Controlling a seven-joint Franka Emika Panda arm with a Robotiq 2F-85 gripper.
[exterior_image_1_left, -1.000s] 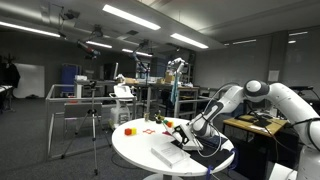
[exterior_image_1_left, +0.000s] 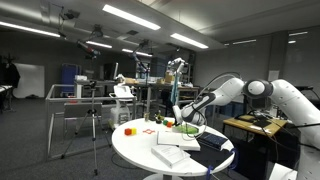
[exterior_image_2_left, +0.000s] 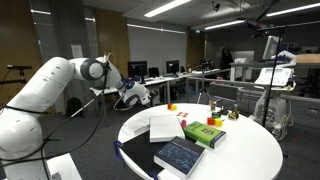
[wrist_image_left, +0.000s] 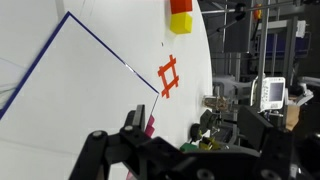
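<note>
My gripper shows at the bottom of the wrist view, its dark fingers (wrist_image_left: 122, 150) standing apart, and I see nothing held between them. In exterior view 1 it hangs at the far side of the round white table (exterior_image_1_left: 128, 150). Flat white box-like pieces (exterior_image_1_left: 172, 156) lie on the table below and in front of it. A large white panel with dark blue edges (wrist_image_left: 85, 85) fills the left of the wrist view. Beyond its corner are a red hash-shaped outline (wrist_image_left: 169, 76) and a yellow block (wrist_image_left: 181, 22).
A green box (exterior_image_2_left: 203, 135) and a dark flat box (exterior_image_2_left: 178, 155) lie near the table's edge in exterior view 2. A black keyboard (exterior_image_1_left: 212, 141) is at the right in exterior view 1. A tripod (exterior_image_1_left: 94, 125) stands on the floor left of the table.
The arm has risen and drawn back from low over the white pieces, its gripper now higher. A white panel behind the nearer white piece shows more clearly than one second ago.
</note>
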